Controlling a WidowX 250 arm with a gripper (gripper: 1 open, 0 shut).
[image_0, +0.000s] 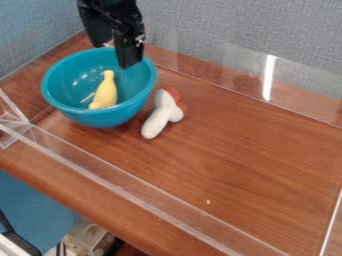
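A teal bowl (67, 100) sits at the left of the wooden table, with a yellow bottle-shaped object (104, 92) lying inside it. My black gripper (126, 58) hangs above the back of the bowl, open, with nothing seen between its fingers. Just right of the bowl lies a white mushroom-like toy (163, 112) with some red at its top.
Clear low walls edge the wooden table (247, 160), whose middle and right are bare. A grey textured wall (267, 30) stands at the back. Past the front-left edge is a blue area with some hardware.
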